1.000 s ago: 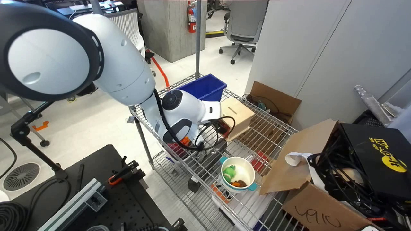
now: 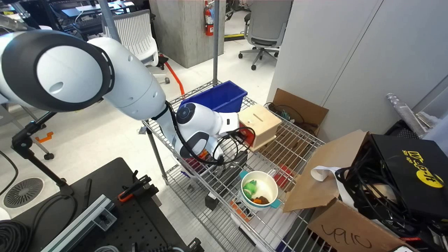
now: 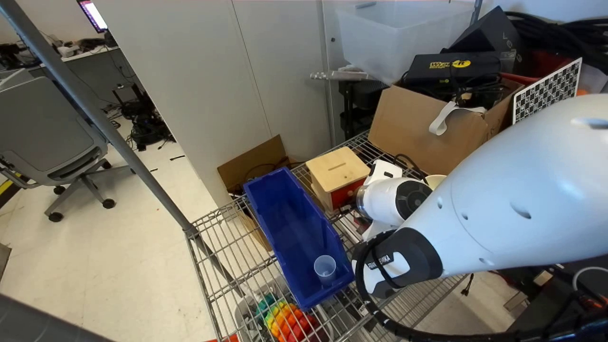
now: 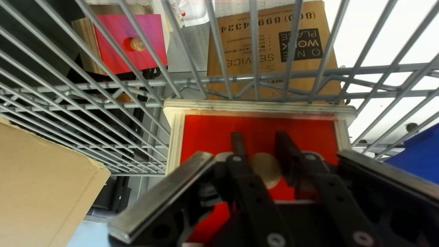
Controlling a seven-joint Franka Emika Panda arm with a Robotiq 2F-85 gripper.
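Observation:
The wooden box (image 2: 260,122) stands on the wire shelf, its pale lid slotted. Its red front (image 4: 214,131) and round wooden knob (image 4: 266,169) face me in the wrist view. The dark fingers of my gripper are apart, one on each side of the knob. Whether their pads touch it is too blurred to tell. The gripper's own body hides the lower part of the red front. In exterior view 2 the box (image 3: 337,170) sits right in front of my hand, and the fingers are hidden there.
A blue bin (image 3: 296,228) holding a clear cup (image 3: 325,270) stands beside the box. A cream pot (image 2: 259,189) with toy food sits nearer the front. An open cardboard box (image 2: 348,168) fills one end of the shelf. Bare wire lies between.
My hand has drawn slightly back to the left and down in exterior view 1. The wooden box has shifted a little right and turned, and more of its red front shows.

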